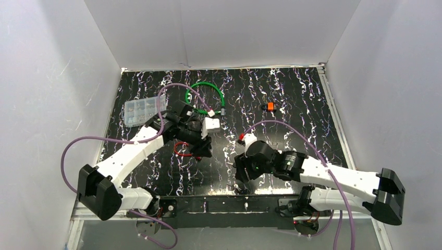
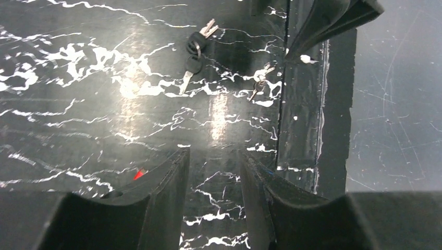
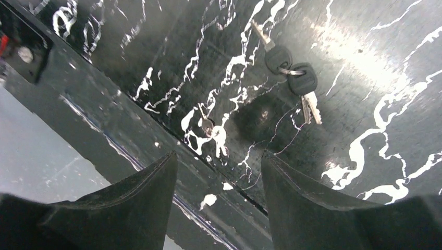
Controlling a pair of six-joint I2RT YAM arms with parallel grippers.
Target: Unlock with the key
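Two black-headed keys joined by a ring [image 3: 292,72] lie on the dark marbled table. Closer to the front edge is a small bunch of three silver keys, which the left wrist view also catches as tiny keys [image 2: 260,80]. My right gripper is open above these silver keys, with nothing between its fingers. My left gripper hangs open and empty, to the left of the keys. Under it in the top view is the red cable lock [image 1: 178,149], its body partly covered by the gripper.
A green cable lock [image 1: 220,94] lies behind the left arm, and an orange padlock [image 1: 270,106] sits at the back right. At left stands a clear compartment box [image 1: 136,112]. Both grippers are close together near the front; the table's right side is mostly free.
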